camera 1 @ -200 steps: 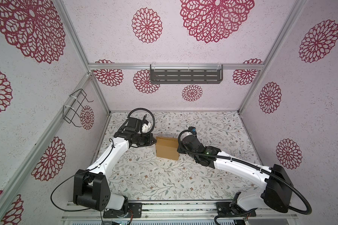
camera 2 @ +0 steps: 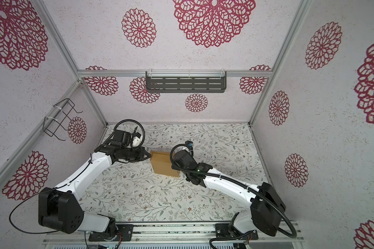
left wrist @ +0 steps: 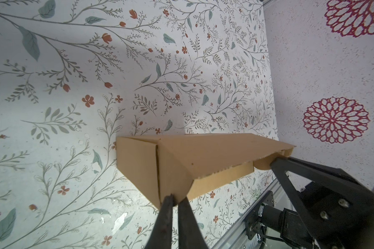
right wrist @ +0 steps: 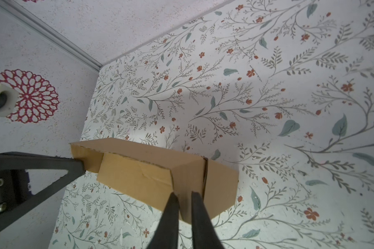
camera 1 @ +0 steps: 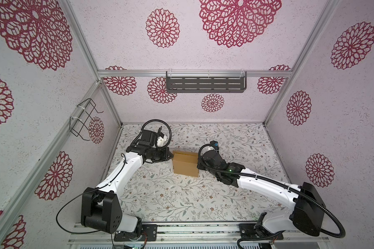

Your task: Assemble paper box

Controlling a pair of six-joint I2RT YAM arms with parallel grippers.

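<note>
A small brown paper box stands on the floral table between my two arms, its open side facing up. My left gripper is shut on the box's end flap. Around the flap at the opposite end, the fingers of my right gripper stand a little apart; a narrow gap shows, so I cannot tell if they touch the cardboard. Part of the box's right end is hidden behind the right arm in both top views.
The patterned table is clear in front of and behind the box. A dark shelf hangs on the back wall, and a wire rack is fixed to the left wall.
The right arm's gripper end has shifted very slightly to the right, and the box's right side a hair with it. No visible movement in the left arm.
</note>
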